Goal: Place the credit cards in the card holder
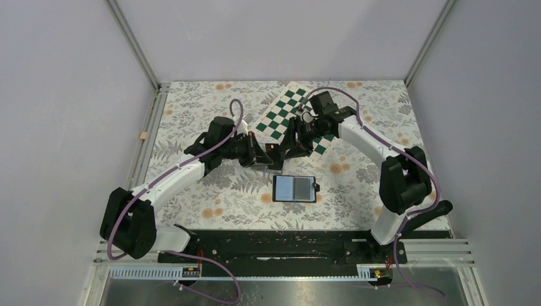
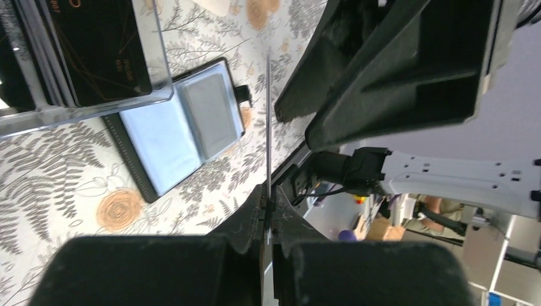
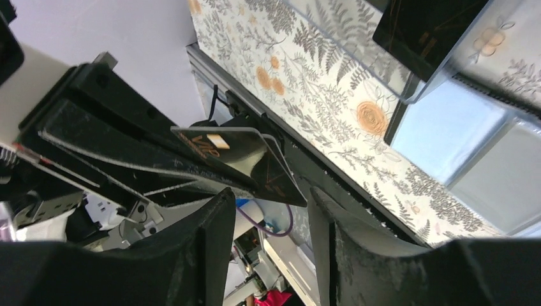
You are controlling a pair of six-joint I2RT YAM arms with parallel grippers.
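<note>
A black card with gold "VIP" lettering is pinched in my left gripper. In the left wrist view this card stands edge-on above the shut fingertips. In that view my open right gripper is to the card's right, apart from it, with nothing between its fingers. From the right wrist, the card's lower corner appears between my right fingertips, seemingly beyond them. The card holder, dark-edged with pale blue and grey panels, lies open on the table, nearer the front than both grippers.
A clear box with several black cards stands beside the card holder, partly under the grippers from above. A green-and-white checkered sheet lies behind. Patterned tablecloth is free on the left and right.
</note>
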